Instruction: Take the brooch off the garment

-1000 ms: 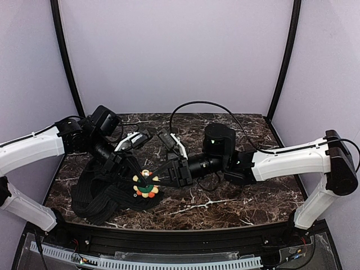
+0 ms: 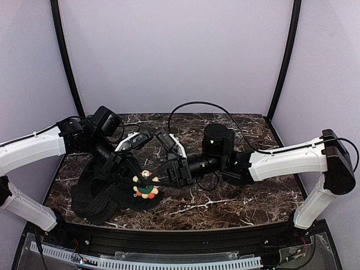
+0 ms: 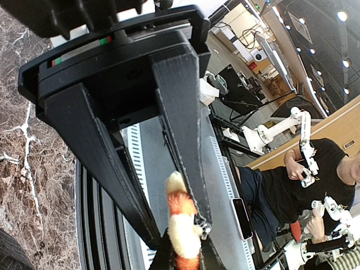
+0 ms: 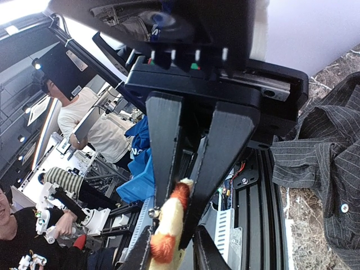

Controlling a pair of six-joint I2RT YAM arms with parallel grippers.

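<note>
A flower-shaped brooch [image 2: 145, 190], with cream and orange petals round a green centre, is between my two grippers, above the dark pinstriped garment [image 2: 98, 197]. In the left wrist view my left gripper is shut on the brooch [image 3: 184, 236], seen edge-on as a soft cream and orange strip with a small metal piece beside it. In the right wrist view my right gripper is also shut on the brooch [image 4: 166, 236]. Whether the brooch is attached to the cloth I cannot tell.
The marble table [image 2: 236, 208] is clear in front on the right and at the back. The garment covers its left part. Both arms meet over the middle, close together. People and equipment appear beyond the table in the wrist views.
</note>
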